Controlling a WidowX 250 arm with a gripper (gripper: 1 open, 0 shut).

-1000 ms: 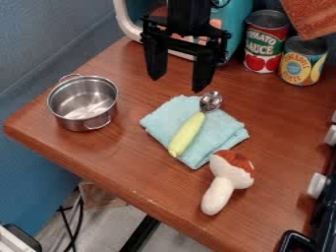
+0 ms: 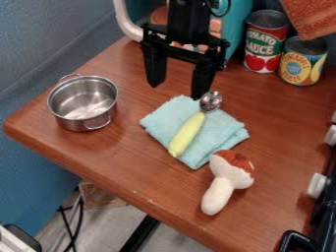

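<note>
My black gripper (image 2: 179,73) hangs open above the wooden table at the back middle, nothing between its two fingers. Below it a light blue cloth (image 2: 230,136) lies folded, with a spoon with a pale yellow handle (image 2: 187,134) lying across it. A steel pot (image 2: 83,103) stands at the left. A white plush toy with a brown-and-white cap (image 2: 223,184) lies at the front right.
A tomato sauce can (image 2: 264,44) and a yellow can (image 2: 304,63) stand at the back right, beside a teal bin (image 2: 129,16) and an orange cloth (image 2: 308,17). A black appliance (image 2: 317,217) borders the right edge. Bare table (image 2: 144,187) lies at the front left.
My gripper has shifted very slightly; the objects on the table have not moved.
</note>
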